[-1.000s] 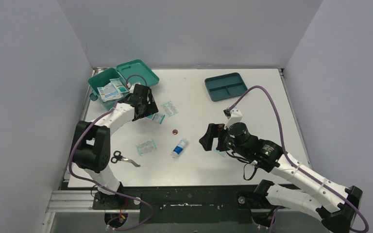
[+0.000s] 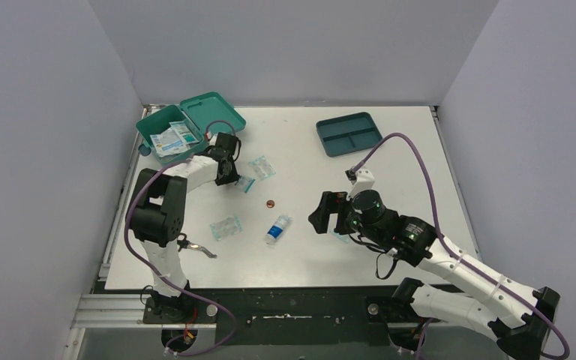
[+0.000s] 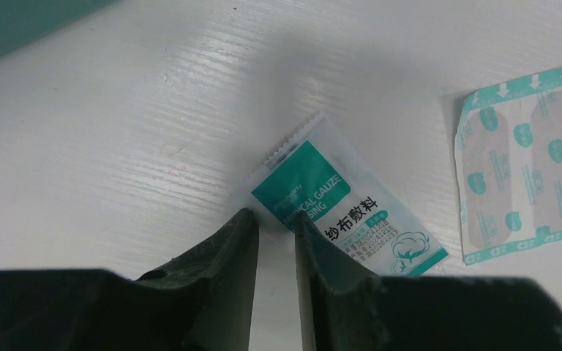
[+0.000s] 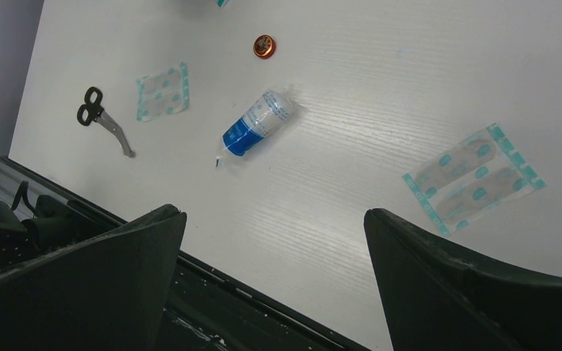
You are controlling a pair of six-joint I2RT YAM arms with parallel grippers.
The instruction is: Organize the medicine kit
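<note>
A green-and-white gauze packet (image 3: 358, 212) lies on the white table, and my left gripper is over its near-left edge. The left fingers stand a narrow gap apart; whether the packet's edge is between them I cannot tell. The green medicine box (image 2: 144, 125), its lid open, holds several packets at the back left. My right gripper hangs open and empty over the front right of the table. Bandage sheets (image 4: 476, 179) lie flat in several places. A wrapped blue-and-white roll (image 4: 257, 124) rests mid-table.
Scissors (image 4: 106, 121) lie at the front left, and a small copper-coloured round item (image 4: 264, 47) sits near the middle. A dark green divided tray (image 2: 349, 134) stands empty at the back right. Bare table surrounds that tray.
My left gripper has come in over the gauze packet and its fingers have narrowed. The left arm has swung slightly right. The right arm is almost still.
</note>
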